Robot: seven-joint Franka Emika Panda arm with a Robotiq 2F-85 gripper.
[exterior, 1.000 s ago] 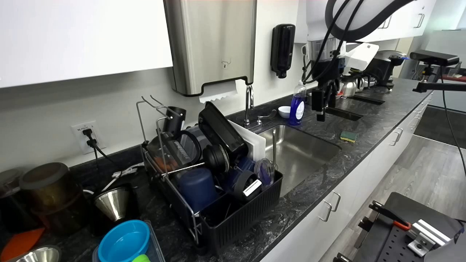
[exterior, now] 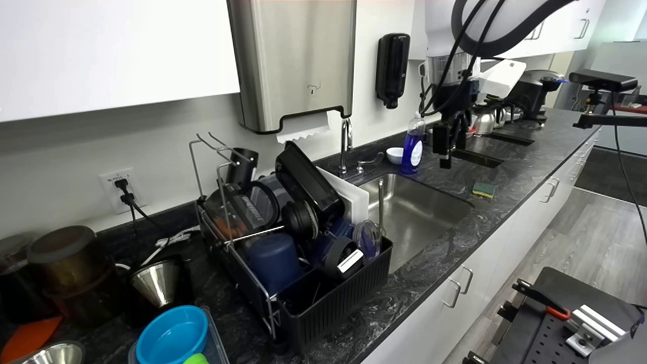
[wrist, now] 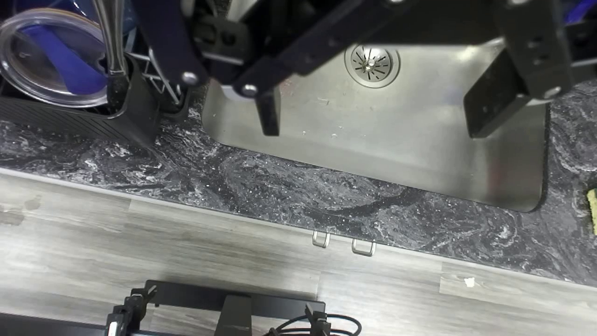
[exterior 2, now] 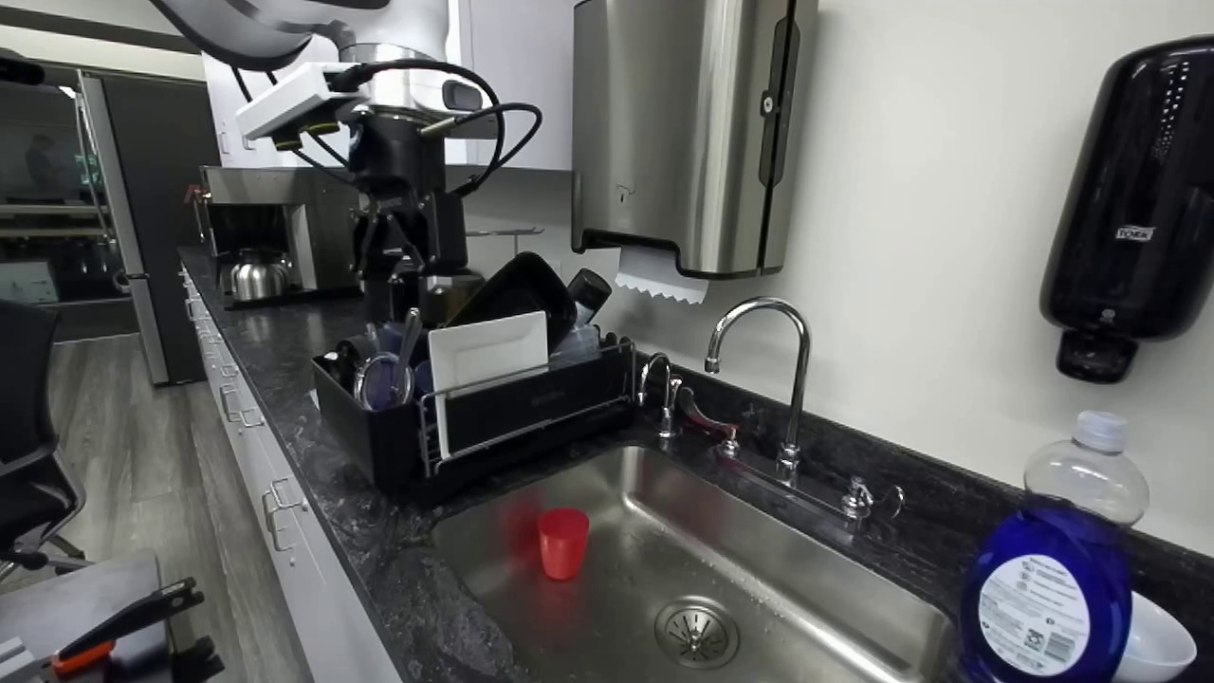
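Observation:
My gripper is open over the sink, its fingers wide apart and nothing between them. One finger (wrist: 269,112) is on the left of the wrist view and the other on the right. In exterior view 1 the gripper (exterior: 447,148) hangs well above counter height, pointing down. A red cup (exterior 2: 562,544) stands in the steel sink (exterior 2: 774,581), at the end nearer the dish rack. The wrist view does not clearly show that cup, and in exterior view 1 it is hidden behind the rack.
The crowded dish rack (exterior: 339,312) borders the sink, with a ladle handle (exterior: 380,203) sticking up. A faucet (exterior 2: 797,387) rises behind the basin. Beyond it stand a blue soap bottle (exterior: 413,145) and a white bowl (exterior: 395,155). A sponge (exterior: 484,190) lies on the counter.

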